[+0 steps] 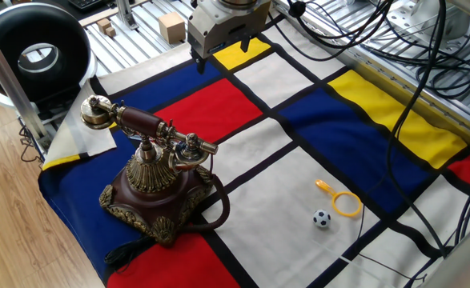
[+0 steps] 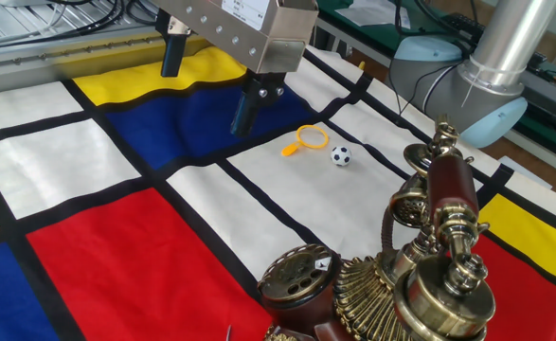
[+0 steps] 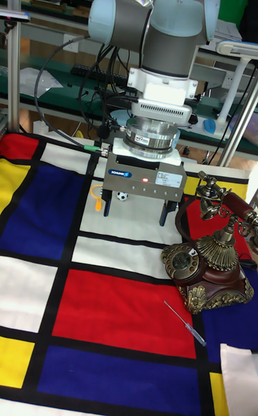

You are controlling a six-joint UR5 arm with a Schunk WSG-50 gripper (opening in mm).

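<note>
My gripper point(image 3: 135, 213) hangs above the patterned cloth with its two fingers spread wide and nothing between them. In exterior view 2 the same gripper point(image 2: 205, 104) shows both dark fingers apart. An old-style brown and brass telephone point(image 1: 156, 192) stands on the cloth, its handset point(image 1: 142, 122) lying across the cradle. On a white patch rest a small black-and-white ball point(image 1: 321, 218) and, beside it, a yellow ring with a handle point(image 1: 346, 203). A thin screwdriver with a clear handle point(image 3: 196, 334) lies in front of the telephone in exterior view 3.
The cloth point(image 3: 122, 309) of red, blue, yellow and white blocks has wide bare areas. Loose black cables point(image 1: 395, 136) hang over its right side in exterior view 1. A wooden block point(image 1: 171, 28) and a large black ring-shaped object point(image 1: 38, 60) stand beyond the cloth.
</note>
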